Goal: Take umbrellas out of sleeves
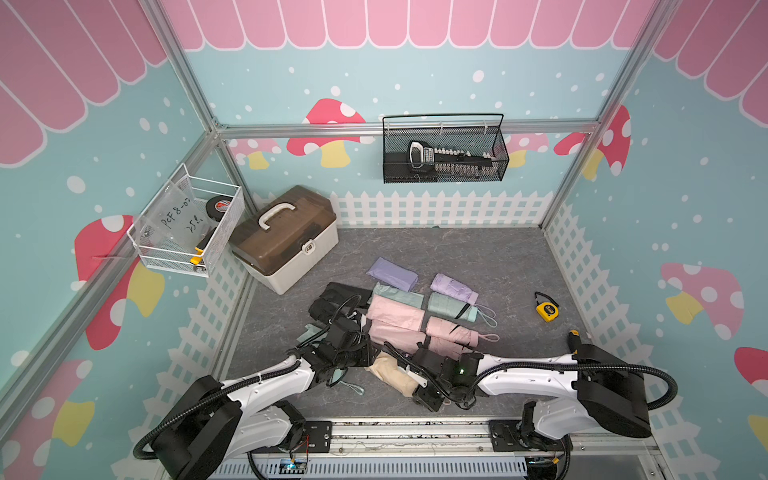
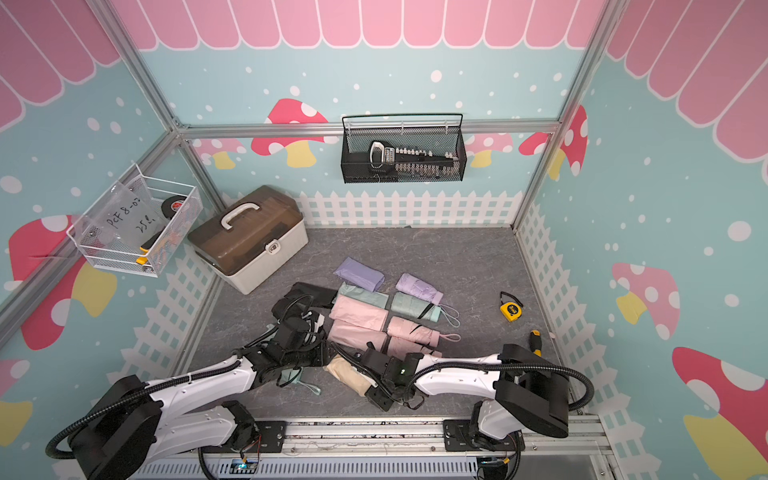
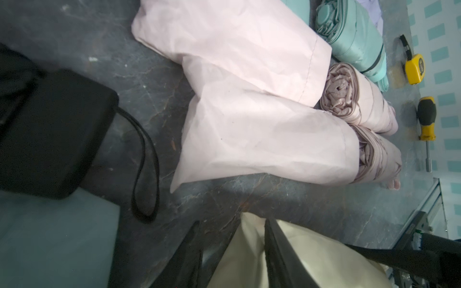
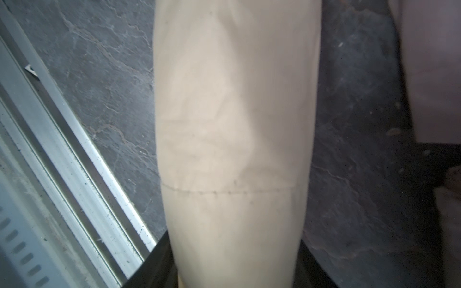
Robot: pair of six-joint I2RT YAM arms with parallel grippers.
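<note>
In the right wrist view, a cream sleeved umbrella (image 4: 235,144) fills the middle, and my right gripper is shut on its near end, a finger on either side. My left gripper is part open at the other end of the cream umbrella (image 3: 326,254). One of its fingers overlaps the pointed sleeve corner; the other stands over bare floor. Pink sleeves (image 3: 269,134) lie flat beyond it. Bare pink (image 1: 452,329), green (image 1: 452,307) and lilac (image 1: 453,288) umbrellas lie to the right of the row of sleeves.
A black sleeved item (image 3: 57,134) with a wrist loop and a teal cloth (image 3: 52,240) lie left of my left gripper. A tape measure (image 1: 547,310) and a screwdriver (image 1: 574,341) are at the right. The toolbox (image 1: 288,272) stands back left; the rear floor is clear.
</note>
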